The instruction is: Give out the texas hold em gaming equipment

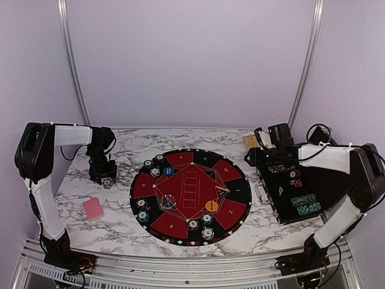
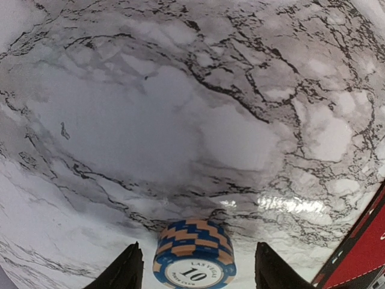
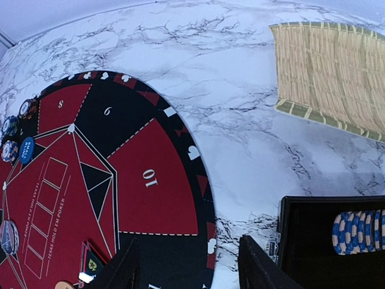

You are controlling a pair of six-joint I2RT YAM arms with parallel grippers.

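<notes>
A stack of blue and tan chips marked 10 [image 2: 194,256] stands upright on the marble table left of the round mat. My left gripper is open, one finger on each side of the stack with a gap to both. Over the right side, between the mat [image 3: 162,180] and the chip case, my right gripper hangs open and empty. The black case [image 1: 283,201] holds rows of green chips [image 1: 307,205] and other chips. On the mat are several chip stacks, a blue small blind disc [image 1: 168,171] and an orange disc [image 1: 211,206].
A red-backed card deck [image 1: 92,208] lies on the table below the left gripper. A woven bamboo mat [image 3: 328,78] is at the back right, behind the case. Bare marble lies behind and in front of the round mat.
</notes>
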